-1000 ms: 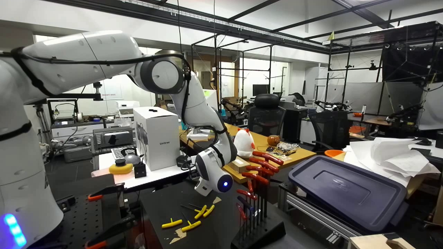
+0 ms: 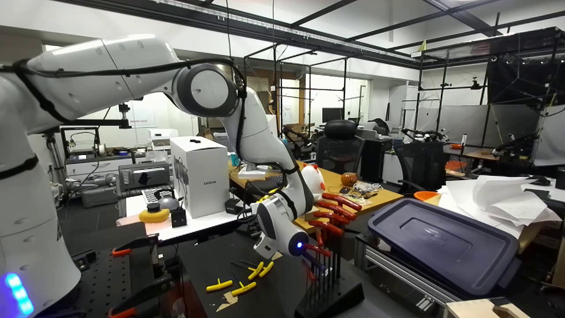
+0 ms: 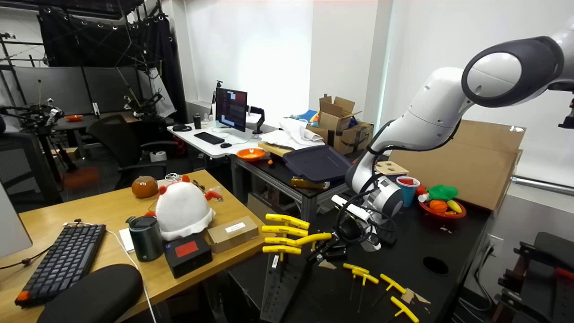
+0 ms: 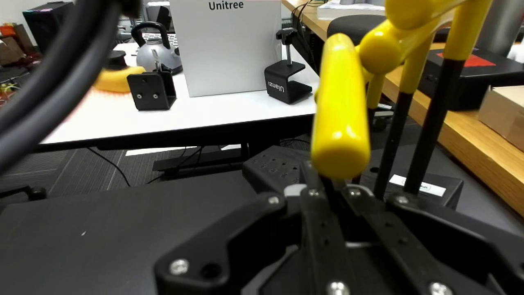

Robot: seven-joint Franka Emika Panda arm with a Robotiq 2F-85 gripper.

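Just above my fingertips in the wrist view is a yellow T-handle (image 4: 341,105), seen end on, its stem running down between them. My gripper is shut on that stem. From the other side, a tilted yellow handle (image 3: 315,238) shows at the fingertips of the gripper (image 3: 316,253), close against several level yellow handles (image 3: 285,231) over a dark stand (image 3: 277,288). More yellow handles (image 4: 417,44) with black shafts rise to the right in the wrist view. The arm hides my fingers in exterior view 1. How deep the held key's shaft sits cannot be seen.
Several loose yellow T-handle keys (image 2: 243,288) lie on the black table (image 3: 457,237). A rack of red-handled keys (image 2: 328,229) stands close to the wrist. A bowl of toy fruit (image 3: 441,210) and a blue cup (image 3: 407,189) are farther back. The table's left part in the wrist view is clear.
In exterior view 1, the wrist has moved right and slightly down, now overlapping some red handles. Yellow handles now show behind the arm. The loose keys have stayed put.
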